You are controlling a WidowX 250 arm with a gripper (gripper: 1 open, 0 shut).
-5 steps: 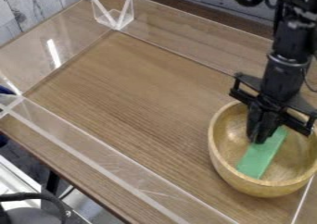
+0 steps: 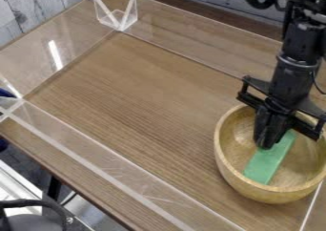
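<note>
My black gripper [image 2: 268, 137] reaches down from the top right into a wooden bowl [image 2: 232, 168] at the lower right of the table. A flat green object [image 2: 265, 166] lies in the bowl just below the fingertips, partly hidden by them. The fingertips look close together; whether anything is between them is hard to see, and none of the green object is clearly lifted.
The wooden tabletop [image 2: 128, 92] is mostly clear to the left. A small clear item [image 2: 117, 15] stands at the back left. Dark cables or parts [image 2: 29, 214] lie off the table at the lower left.
The gripper has shifted very slightly within the bowl; the bowl and green object look almost unchanged.
</note>
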